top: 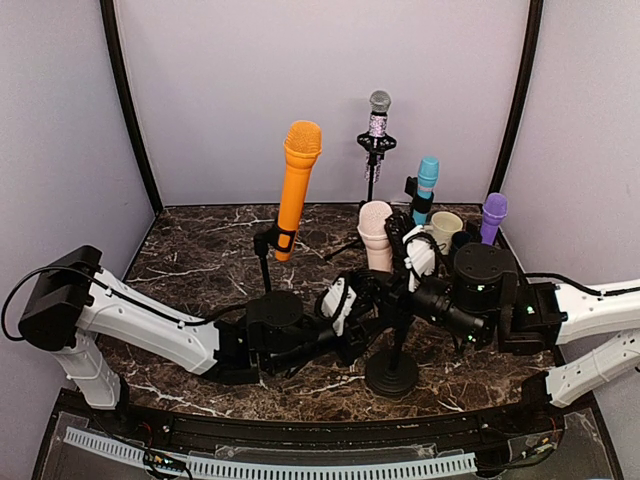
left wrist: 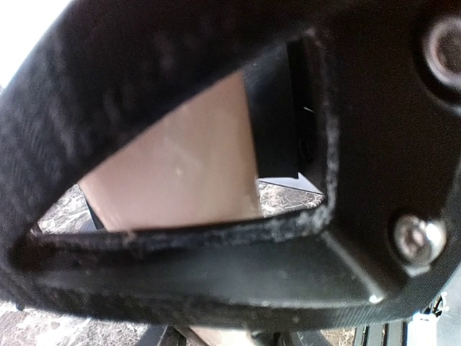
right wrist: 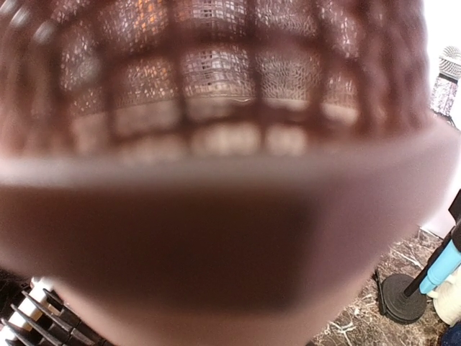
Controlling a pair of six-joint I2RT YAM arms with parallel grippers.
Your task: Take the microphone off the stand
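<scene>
A pale pink microphone [top: 376, 242] stands at the centre right, with both grippers crowded round it and the black stand with round base [top: 391, 372] below them. My left gripper [top: 357, 305] is shut on its body, which fills much of the left wrist view behind the black frame. My right gripper [top: 405, 240] is shut at the microphone beside the head; the pink grille [right wrist: 216, 79] fills the right wrist view, very close and blurred. The stand's holder is hidden behind the grippers.
An orange microphone [top: 295, 185] on a stand is at middle left. A silver-headed microphone [top: 378, 125], a blue one [top: 427, 175], a purple one [top: 494, 214] and a cream mug [top: 446, 227] stand at the back right. The left rear table is clear.
</scene>
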